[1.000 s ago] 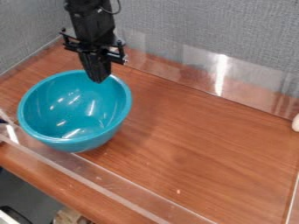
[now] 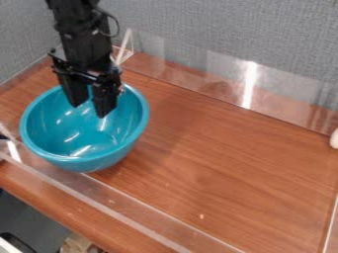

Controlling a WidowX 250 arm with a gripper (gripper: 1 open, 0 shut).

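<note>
A teal bowl (image 2: 82,143) sits on the wooden table at the left of the camera view. My black gripper (image 2: 91,97) hangs over the bowl, its fingers pointing down into the upper part of it and standing open. I see nothing held between them.
Wooden table (image 2: 231,178) is clear to the right of the bowl. A grey textured wall with a clear strip along its base runs behind. A white object (image 2: 333,140) is at the right edge, and the table's front edge is at the lower left.
My gripper has moved left and down, from behind the bowl's back rim to over the bowl's inside. The bowl looks unmoved.
</note>
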